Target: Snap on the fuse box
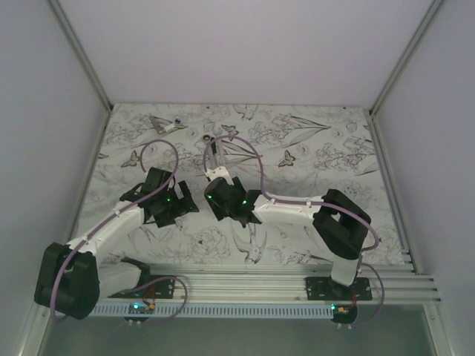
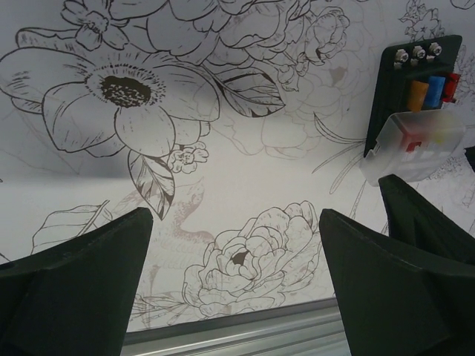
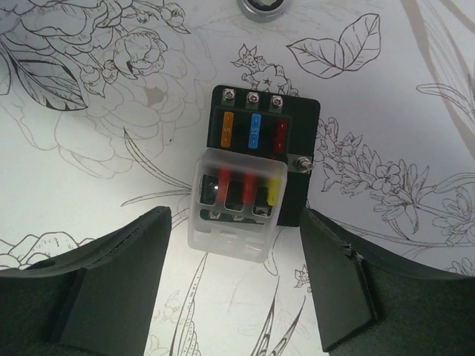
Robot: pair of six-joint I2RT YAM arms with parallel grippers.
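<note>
The fuse box (image 3: 300,193) lies on the floral mat, coloured fuses and terminal screws showing on its upper part. A clear cover (image 3: 234,233) sits over its lower part, reaching past the base's edge; whether it is seated cannot be told. My right gripper hovers over the box, its fingers apart on either side of the cover, with nothing visibly held. My left gripper stands open to the left of the box, over bare mat. In the top view the box (image 1: 230,204) is mostly hidden under the right gripper.
Small tools (image 1: 163,126) lie at the back left, and a round metal piece (image 3: 261,6) lies behind the fuse box. The mat's back right is clear. A metal rail (image 1: 223,309) runs along the front edge.
</note>
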